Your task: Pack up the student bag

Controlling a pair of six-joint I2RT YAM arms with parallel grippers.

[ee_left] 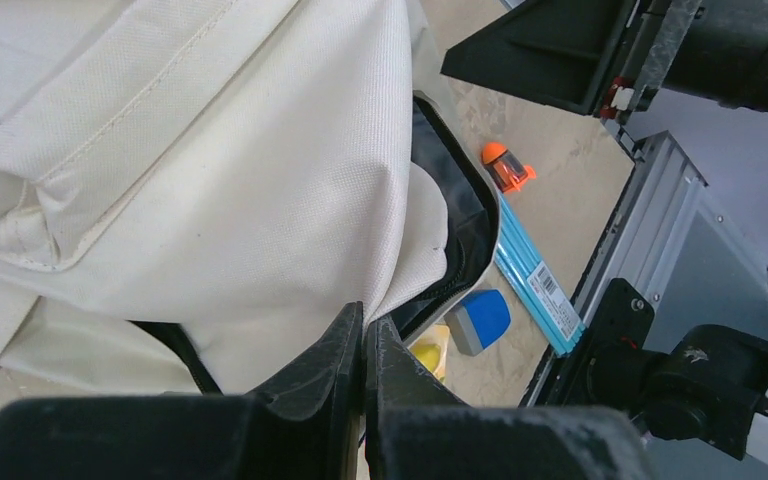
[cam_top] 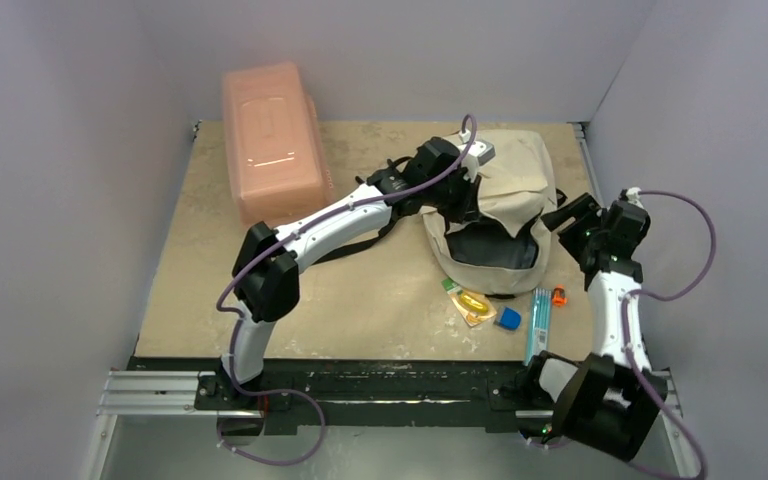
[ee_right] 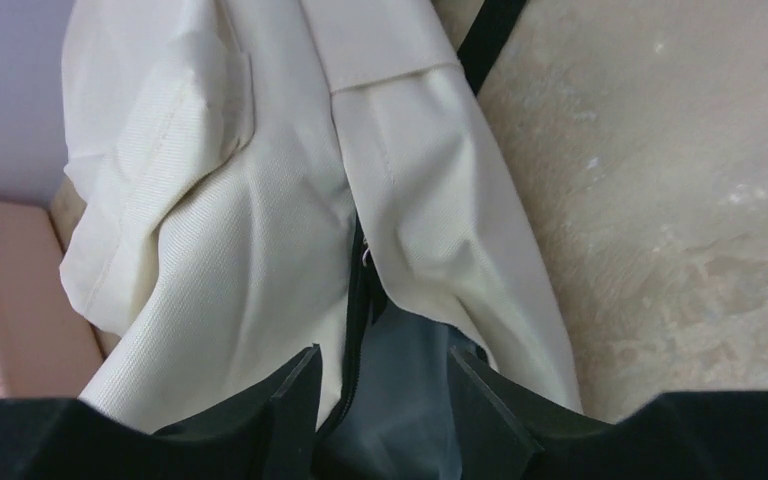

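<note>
The cream student bag (cam_top: 515, 165) lies at the back right of the table, its dark inside (cam_top: 490, 245) showing below a raised flap (ee_left: 290, 190). My left gripper is shut on the edge of that flap, and the fabric runs down between its fingertips. At the bag's right side hangs my right gripper, open, with clear space between its fingers. In front of the bag lie a carded yellow item (cam_top: 476, 305), a blue block (cam_top: 508, 318), a light-blue pencil pack (cam_top: 538, 325) and a small orange sharpener (cam_top: 559, 297).
A large pinkish bin (cam_top: 275, 145) stands at the back left. A black strap (cam_top: 360, 245) trails from the bag towards it. The front left of the table (cam_top: 380, 320) is bare. Grey walls close in the back and sides.
</note>
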